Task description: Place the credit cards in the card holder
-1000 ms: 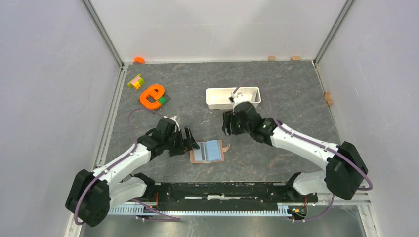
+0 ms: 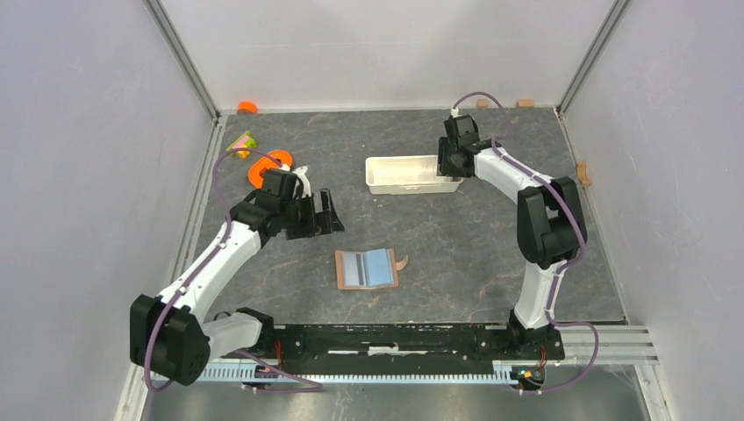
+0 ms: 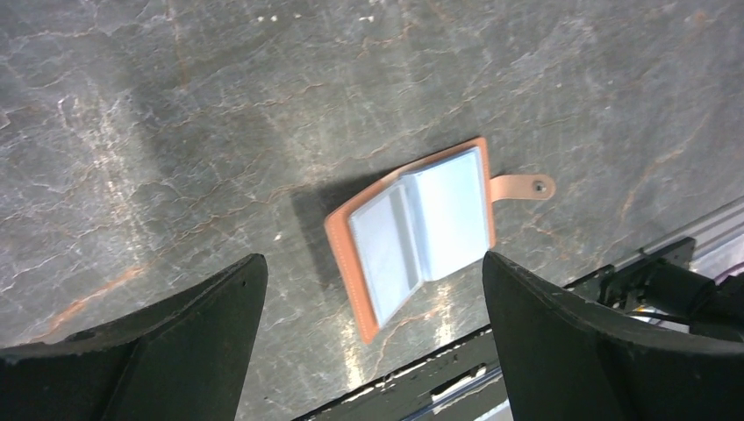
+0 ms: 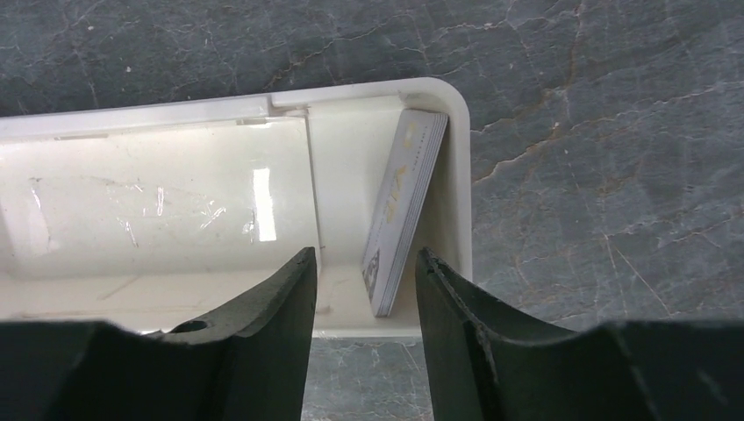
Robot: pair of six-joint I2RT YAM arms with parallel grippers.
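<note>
An open tan card holder [image 2: 367, 268] with pale blue-white sleeves and a strap lies on the front middle of the table, also seen in the left wrist view [image 3: 447, 210]. A white plastic box [image 2: 395, 175] sits at the back; in its right end a stack of grey cards [image 4: 399, 206] leans along the wall. My right gripper is over that end, fingers apart on either side of the stack's lower part as seen from above, not visibly closed on it. My left gripper stands open and empty, up and left of the card holder.
Orange toy pieces [image 2: 259, 171] and a small colourful toy [image 2: 241, 143] lie at the back left, partly behind the left arm. Wooden blocks [image 2: 525, 103] sit along the back edge. The table right of the holder is clear.
My right gripper has moved from the table's middle back and right to the box's right end. My left gripper has moved back and left, away from the card holder.
</note>
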